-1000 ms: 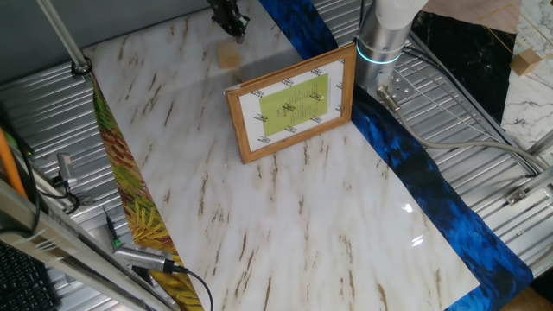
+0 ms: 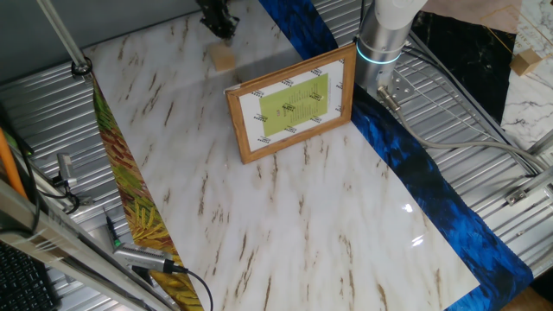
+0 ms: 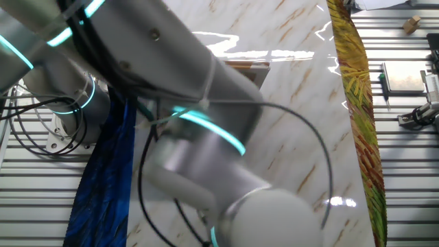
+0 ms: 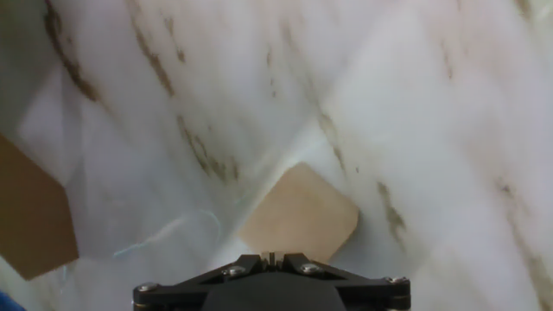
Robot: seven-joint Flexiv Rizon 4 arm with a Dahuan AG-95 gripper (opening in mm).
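A light wooden block point(image 2: 222, 58) lies on the marble-patterned board behind the picture frame. My black gripper point(image 2: 226, 33) hangs just beyond it in the first exterior view. From the wrist, the block point(image 4: 301, 212) appears turned cornerwise, its near edge hidden behind the gripper. The fingertips meet with no gap showing, and nothing is visible between them. Whether they touch the block cannot be told. The second exterior view has the arm covering both block and gripper.
A wooden picture frame point(image 2: 294, 105) with a green-centred sheet stands upright on the board near the block. A brown panel point(image 4: 33, 212) cuts into the wrist view's left side. Blue cloth point(image 2: 423, 177) borders one side, patterned cloth point(image 2: 138, 199) the other. The board's front is clear.
My gripper has shifted left and changed its angle over the last second. The block sits slightly farther left and looks turned. The picture frame has stayed put.
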